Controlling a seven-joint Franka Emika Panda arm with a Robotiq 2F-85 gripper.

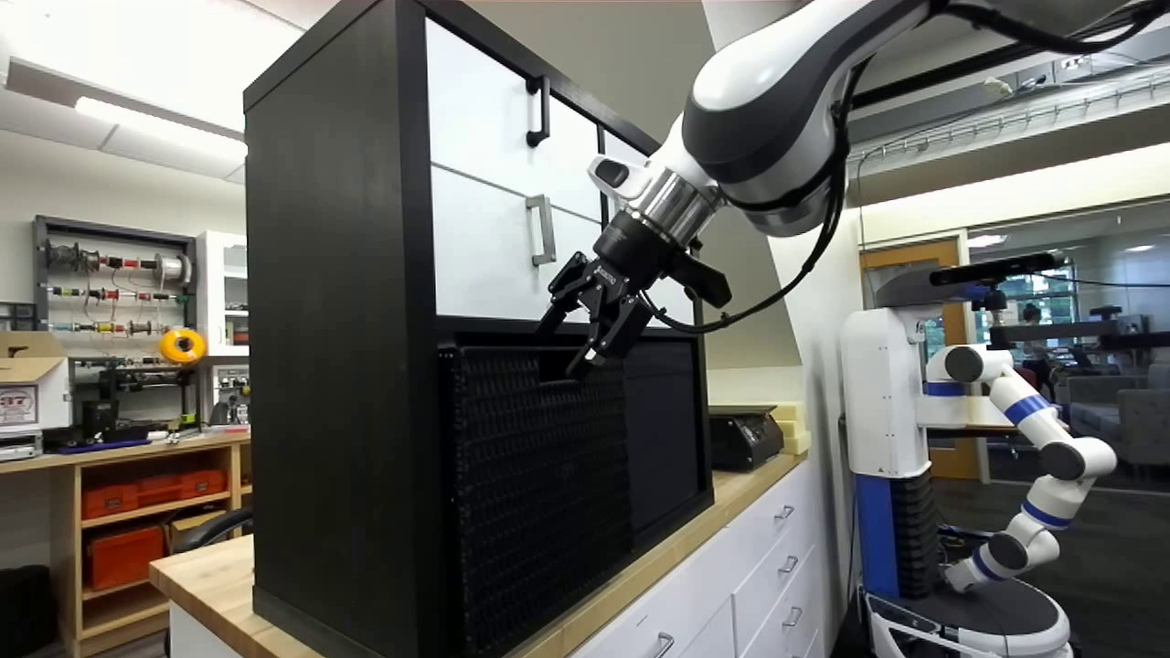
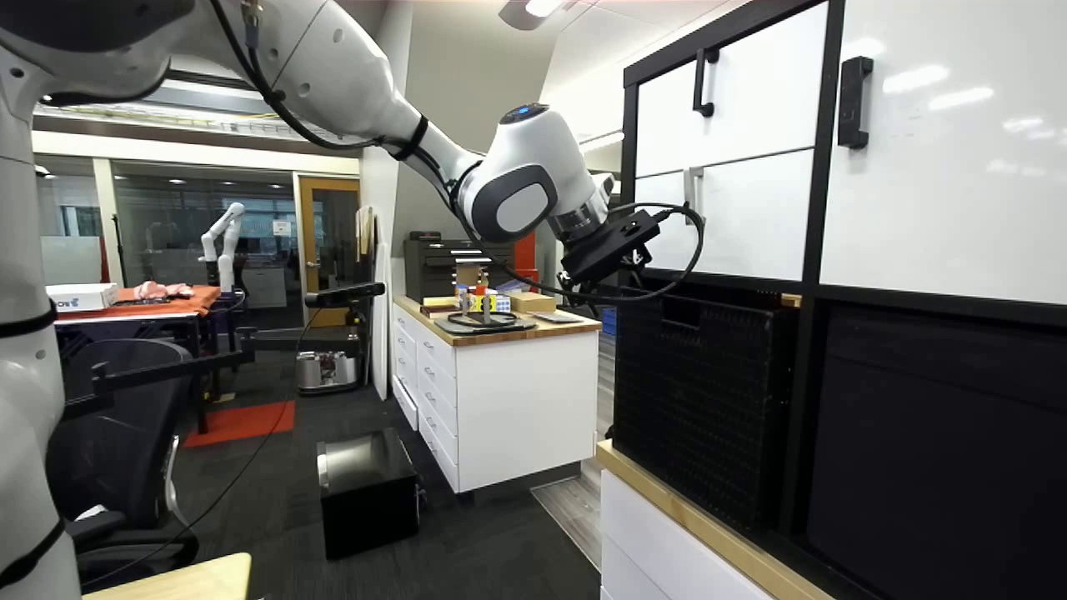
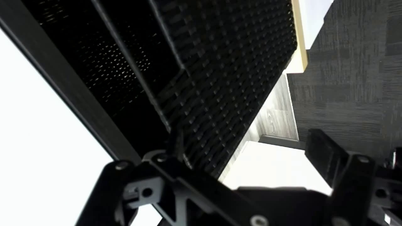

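Observation:
A black woven basket (image 1: 537, 482) fills the lower left opening of the dark cabinet (image 1: 335, 329), with a handle slot (image 1: 557, 366) near its top. My gripper (image 1: 565, 349) is open in front of that slot, tilted down toward it. In the wrist view one finger (image 3: 175, 145) overlaps the basket's weave (image 3: 233, 75) close to its upper edge, while the other finger (image 3: 320, 150) stands well out to the right. Nothing shows between them. Whether the near finger touches the basket or enters the slot, I cannot tell. The arm (image 2: 530, 190) hides the gripper's tips in exterior view 2.
White drawers and doors with handles (image 1: 540, 228) sit just above the basket. Below runs a wooden counter edge (image 1: 658, 559) over white drawers. A dark panel (image 1: 664, 439) fills the neighbouring opening. Open floor (image 2: 480, 540) lies before the cabinet.

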